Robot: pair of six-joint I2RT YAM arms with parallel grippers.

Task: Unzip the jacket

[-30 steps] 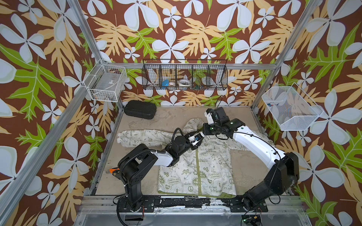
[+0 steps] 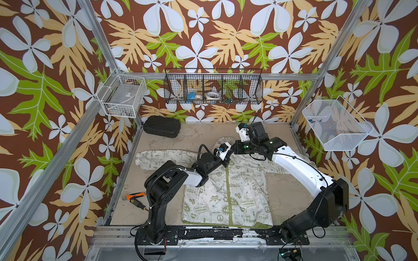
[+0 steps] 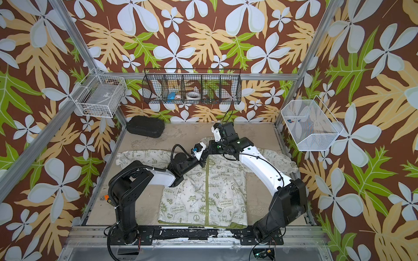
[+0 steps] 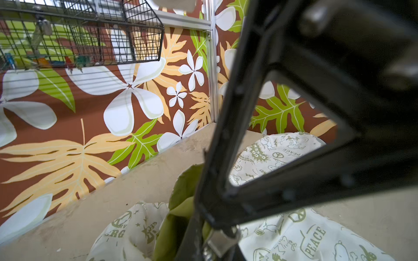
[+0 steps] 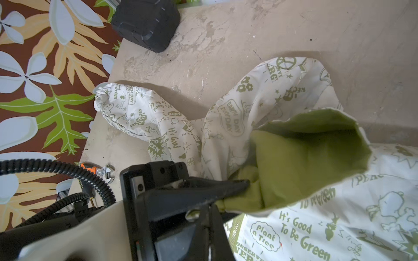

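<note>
A white jacket (image 2: 248,200) with green print lies flat, sleeves spread, its zipper (image 2: 228,200) running down the middle. Both grippers meet at the collar (image 5: 309,156), whose olive lining is lifted. My right gripper is shut at the collar's lower edge, olive cloth at its fingertips. My left gripper (image 2: 227,156) is at the zipper's top beside it, seen turned in the left wrist view, where a large dark finger fills the right side; whether it holds the metal piece there I cannot tell.
A black case (image 2: 162,127) lies at the back left. Orange-handled tools (image 2: 135,198) lie on the table at the left. Wire baskets (image 2: 122,95) hang on the frame at left, back and right. The table is bare at front right.
My left gripper has turned about its wrist and its arm has shifted slightly. The right arm has moved very little.
</note>
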